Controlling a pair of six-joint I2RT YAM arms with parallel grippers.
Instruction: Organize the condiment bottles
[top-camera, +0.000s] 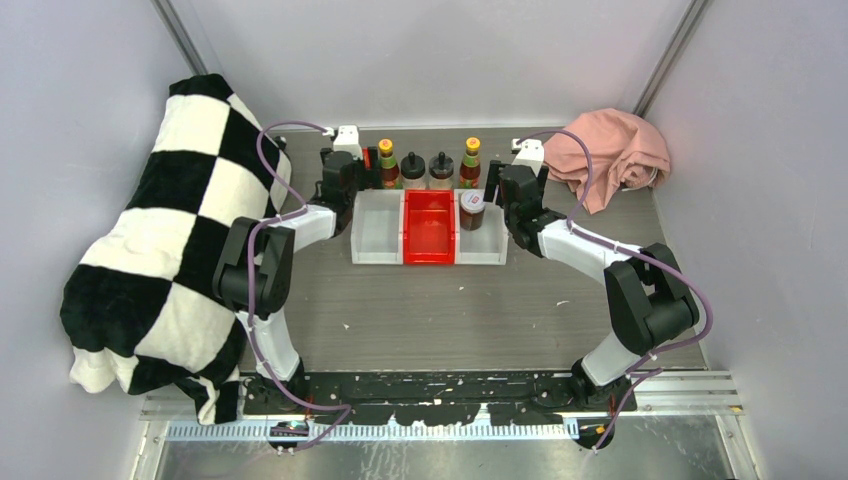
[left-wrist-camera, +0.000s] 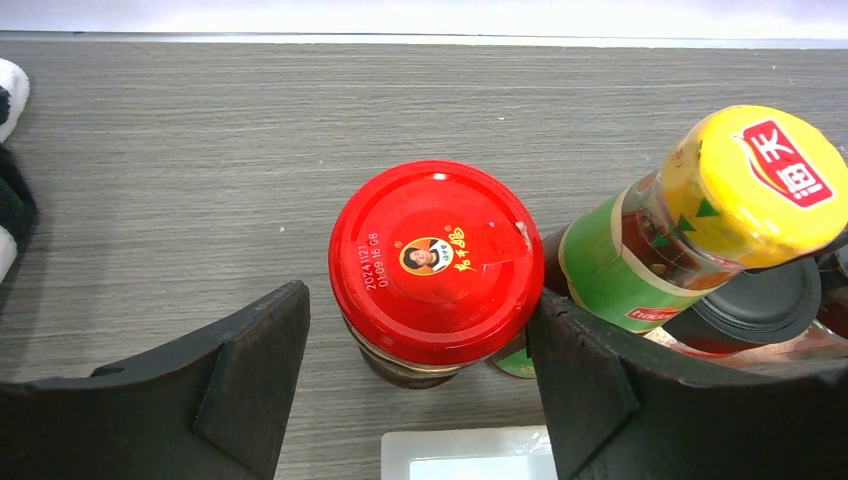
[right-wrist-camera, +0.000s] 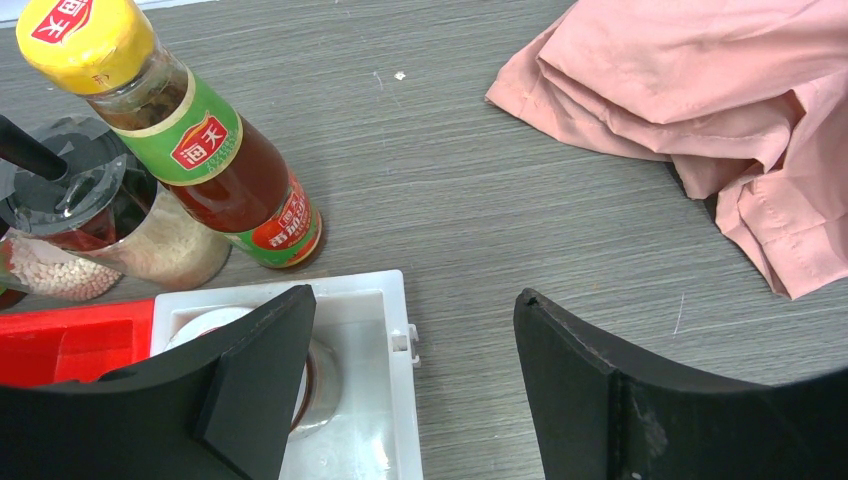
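Note:
A red-lidded jar (left-wrist-camera: 436, 255) stands between the fingertips of my open left gripper, right fingertip close to its lid. Yellow-capped sauce bottles (top-camera: 470, 165) and black-lidded shakers (top-camera: 413, 170) stand in a row behind the organizer, which has white side compartments (top-camera: 377, 228) and a red middle one (top-camera: 429, 228). A white-lidded jar (top-camera: 472, 212) sits in the right compartment. My open right gripper hangs over that compartment's right edge, nothing held, with a yellow-capped bottle (right-wrist-camera: 230, 180) behind it to the left.
A checkered blanket (top-camera: 170, 250) fills the left side. A pink cloth (right-wrist-camera: 680, 100) lies at the back right. The table (top-camera: 450, 315) is clear in front of the organizer, and the back wall runs just behind the bottles.

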